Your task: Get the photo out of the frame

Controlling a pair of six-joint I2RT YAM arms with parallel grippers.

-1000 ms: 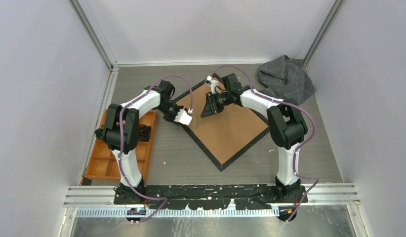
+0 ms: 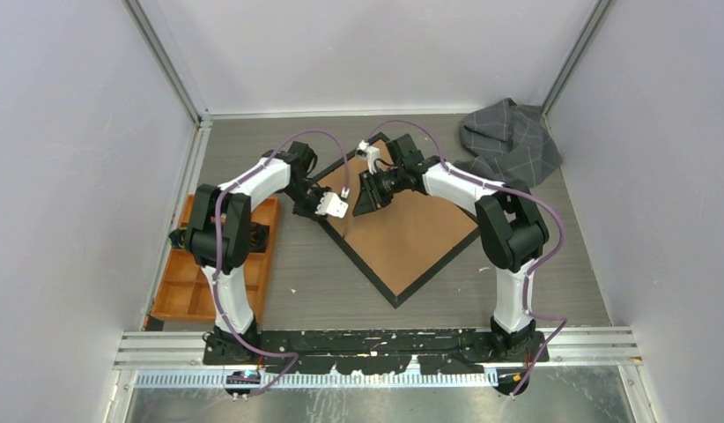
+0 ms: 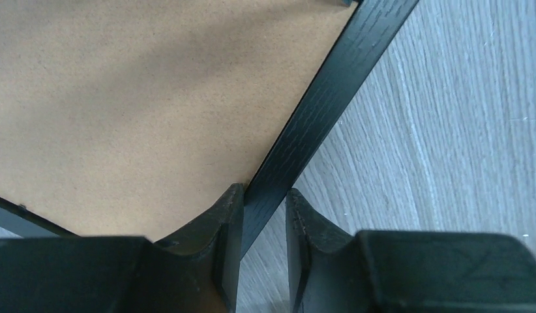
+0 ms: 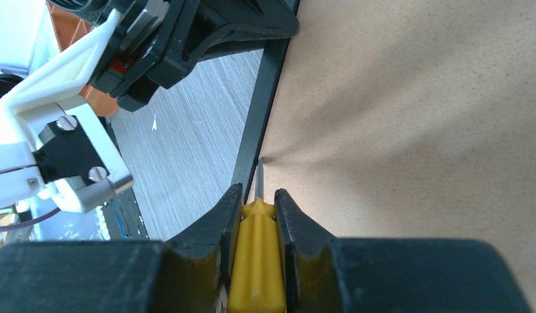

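The photo frame lies face down, its brown backing (image 2: 411,238) inside a black border (image 2: 372,276). My left gripper is at the black edge (image 3: 317,111), fingertips a little apart on either side of it; whether it grips the edge is unclear. My right gripper is shut on a screwdriver with a yellow handle (image 4: 255,264), its metal shaft reaching to the seam between backing and left border, close to the left gripper.
A wooden compartment tray (image 2: 178,291) is at the left, under the left arm. A dark checked cloth (image 2: 508,141) lies back right. Bare table surrounds the frame's front.
Both grippers have shifted slightly: the left a little up and rightward in the top view, the right slightly leftward with the screwdriver, toward the border. The frame looks unmoved.
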